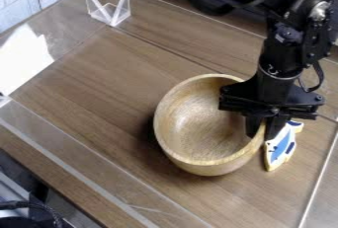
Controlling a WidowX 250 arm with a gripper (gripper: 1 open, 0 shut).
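A light wooden bowl [188, 123] sits on the wooden table toward the centre right. My black gripper [264, 123] reaches down over the bowl's right rim, shut on it; the fingertips are partly hidden by the arm and rim. A blue and white flat object [282, 148] with a pale wooden edge lies just right of the bowl, under the gripper, partly covered by it.
A clear acrylic stand [109, 13] is at the back left. Clear strips run along the table's edges. The table [106, 89] left of the bowl is bare, with a patch of white glare at the far left edge. A dark cable or hose lies at the lower left, off the table.
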